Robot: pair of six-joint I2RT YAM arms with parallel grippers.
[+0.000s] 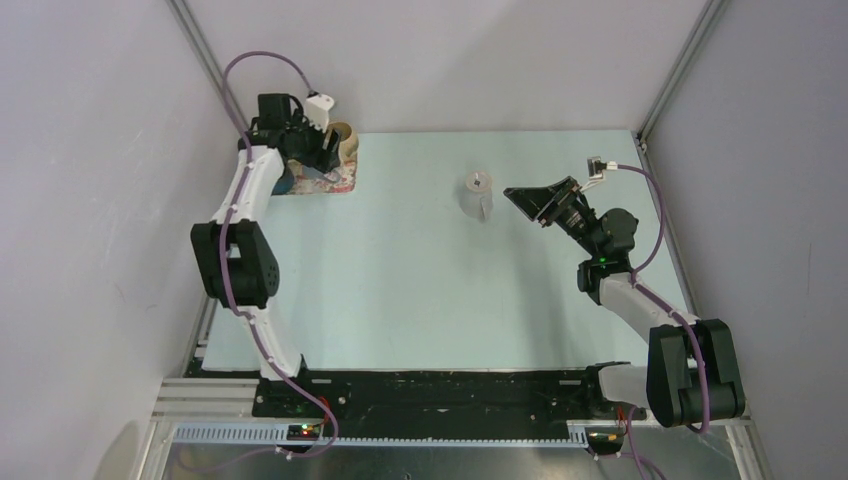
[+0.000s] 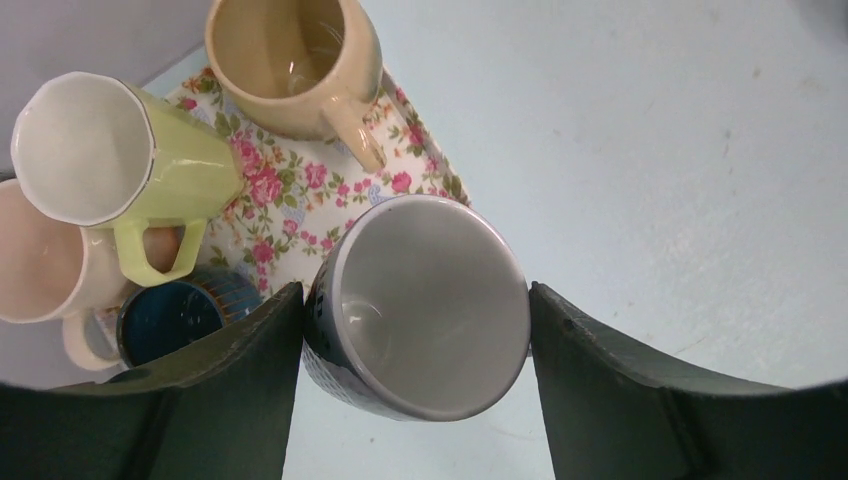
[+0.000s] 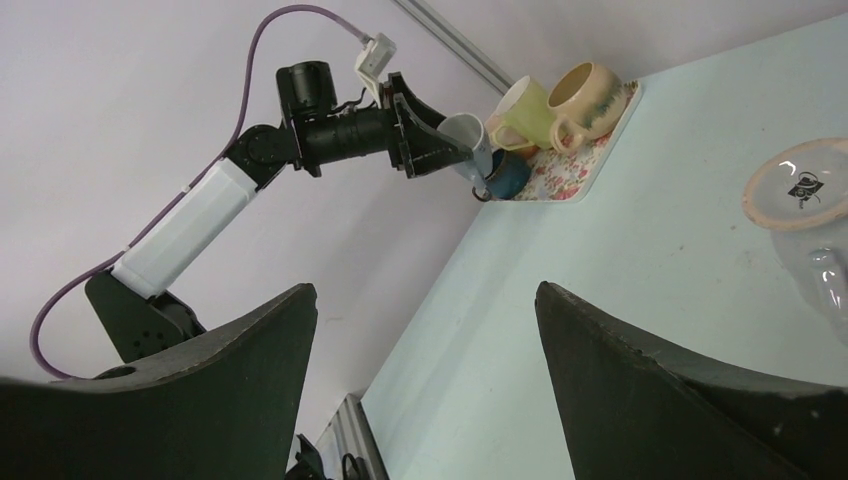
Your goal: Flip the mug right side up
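My left gripper (image 1: 322,150) is shut on a grey-blue mug (image 2: 420,305), held over the front of the floral tray at the back left; its rim faces up in the left wrist view. An upside-down mug (image 1: 478,183) stands on the table centre, base up with a small dark print, its handle pointing to the front; it also shows at the right edge of the right wrist view (image 3: 797,185). My right gripper (image 1: 525,203) is open to the right of that mug, with nothing between its fingers.
The tray (image 2: 310,205) holds several mugs: tan (image 2: 280,110), yellow-green (image 2: 175,170), pink (image 2: 40,260) and dark blue (image 2: 165,325). Walls border the back and sides. The table's middle and front are clear apart from the central mug.
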